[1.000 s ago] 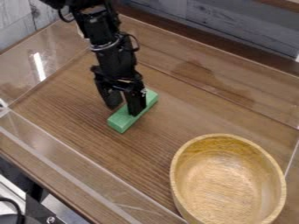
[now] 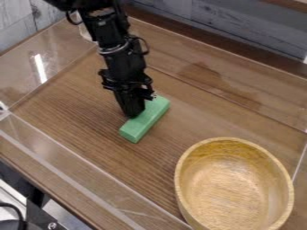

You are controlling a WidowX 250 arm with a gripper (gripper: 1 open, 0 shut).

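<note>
A black robot arm reaches down from the top left, its gripper [image 2: 129, 104] at the upper-left end of a green rectangular block [image 2: 146, 119] lying on the wooden table. The fingertips overlap that end of the block; whether they grip it or how far they stand apart I cannot tell.
A round beige bowl [image 2: 234, 184] sits at the front right of the table. The table is clear to the left of the block and at the back right. A pale wall runs along the back, and dark cables lie beyond the front-left edge.
The green block has shifted a little to the right and down in the view. My gripper has moved a little to the right and down, and more of the block shows.
</note>
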